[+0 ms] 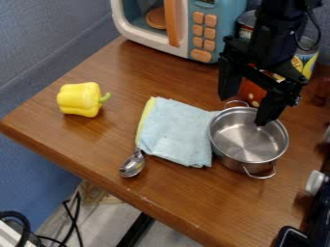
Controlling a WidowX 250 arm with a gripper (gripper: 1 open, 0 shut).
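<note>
My black gripper (pixel 248 95) hangs over the back rim of a steel pot (pixel 248 143) on the right of the wooden table. Its fingers are dark and whether they are open or shut is hard to tell; I see nothing clearly held. A pale blue cloth (pixel 176 137) with a yellow edge lies left of the pot. A steel spoon (pixel 131 166) lies by the cloth, and a yellow bell pepper (pixel 79 99) sits at the left.
A toy microwave (pixel 180 24) stands at the back, with cans (pixel 304 65) behind my arm. Dark equipment lines the right edge. The table's front and left middle are clear (pixel 149 198).
</note>
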